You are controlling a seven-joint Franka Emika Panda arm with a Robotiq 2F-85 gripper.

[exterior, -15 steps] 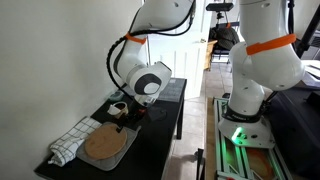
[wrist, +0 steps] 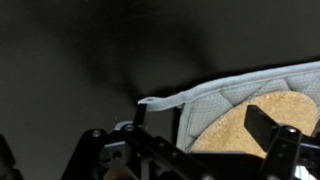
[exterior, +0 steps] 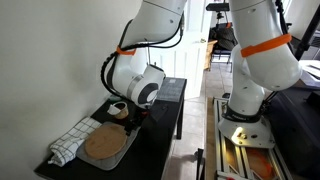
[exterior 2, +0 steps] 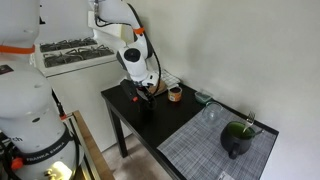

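Observation:
A grey cloth pot holder (wrist: pixel 213 95) with a hanging loop (wrist: pixel 160 102) lies on the dark table, and a round tan disc (exterior: pixel 105 141) rests on it. In the wrist view part of the tan disc (wrist: pixel 250 118) shows at lower right. My gripper is open, with its fingers (wrist: pixel 262 122) well apart. The loop's end is close to the left finger in this view; whether they touch, I cannot tell. In exterior view 1 the gripper (exterior: pixel 138 122) is low over the table at the holder's right edge.
A checked towel (exterior: pixel 70 143) lies left of the holder. Behind the arm stands a copper-coloured cup (exterior 2: pixel 175 94). Farther along, a glass (exterior 2: pixel 210 114) and a dark grey pot (exterior 2: pixel 238 130) stand on a grey mat (exterior 2: pixel 200 150). Dark table in front of the holder is clear.
Over the last second the arm has moved slightly to the left in exterior view 1, with the gripper still near the holder's right edge. The holder, disc and towel have stayed put.

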